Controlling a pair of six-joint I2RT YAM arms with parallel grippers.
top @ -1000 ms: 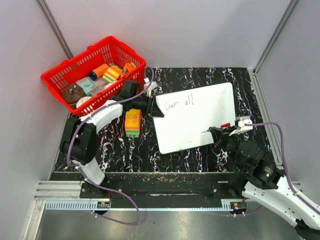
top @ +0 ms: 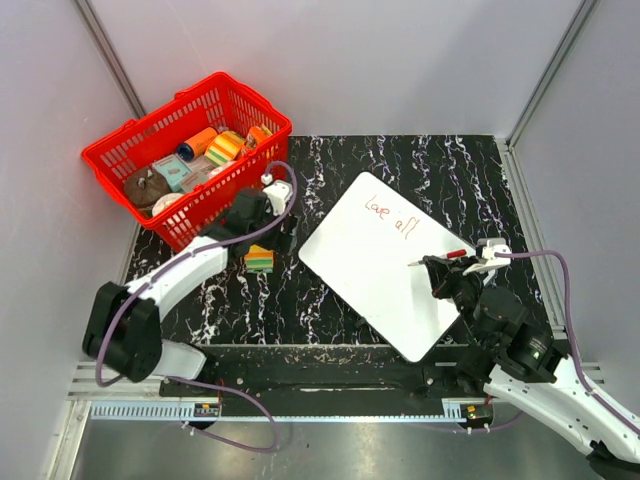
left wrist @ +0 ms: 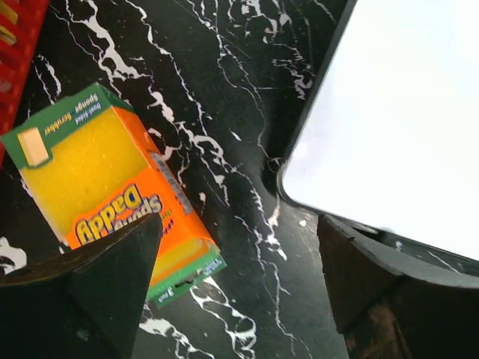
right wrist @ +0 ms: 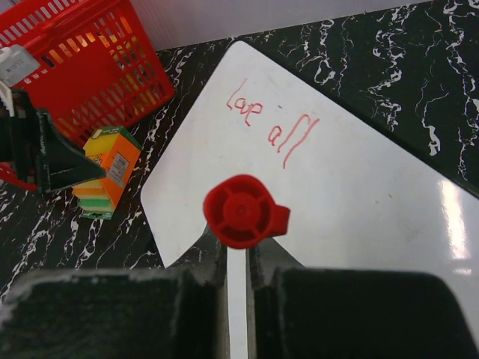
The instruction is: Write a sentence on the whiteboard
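Note:
The whiteboard [top: 375,270] lies turned at a slant on the dark marbled table, with red writing [top: 393,216] that reads roughly "Love all" near its upper corner. A marker [top: 440,256] with a red end is in my right gripper [top: 437,270], which is shut on it above the board's right part. In the right wrist view, the red end [right wrist: 239,212] faces the camera. My left gripper stands open with nothing between its fingers, over bare table left of the board's corner [left wrist: 296,187].
A box of sponges [left wrist: 97,172] rests on the table beside and partly below the left gripper. Behind it a red basket [top: 272,130] holds several items. Bare table shows behind the board at the back right.
The whiteboard has swung from nearly level to a steep slant, its writing now running down to the right. My left gripper has moved left, off the board's edge. The right arm looks nearly still.

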